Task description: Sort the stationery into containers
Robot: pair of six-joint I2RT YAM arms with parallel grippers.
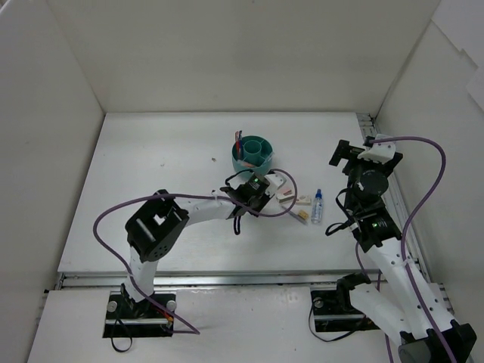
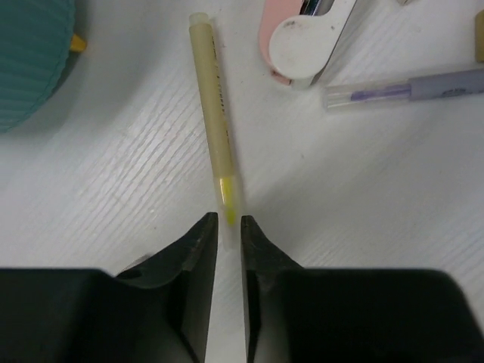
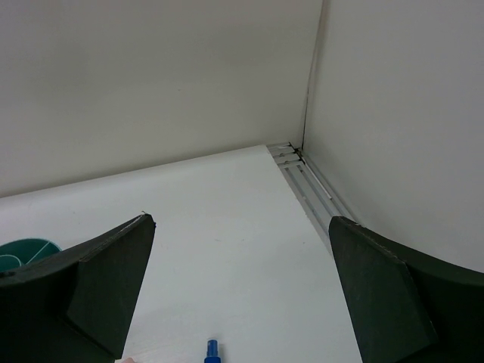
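In the left wrist view a yellowish pen point(image 2: 212, 106) lies on the white table, its clear tip end between the fingertips of my left gripper. Those fingers stand a little apart, with a narrow gap showing; whether they touch the pen I cannot tell. A teal round container point(image 1: 265, 165) with a few pens upright in it stands behind that gripper. Also in the left wrist view are a pink and white item point(image 2: 299, 49) and a clear-and-purple pen point(image 2: 442, 85). My right gripper is wide open and empty, raised at the table's right side.
A clear bottle with a blue cap point(image 1: 318, 208) stands or lies right of the left gripper. A yellow-ended item point(image 1: 302, 215) and a pale small block point(image 1: 304, 200) lie beside it. The table's left part and back right are clear.
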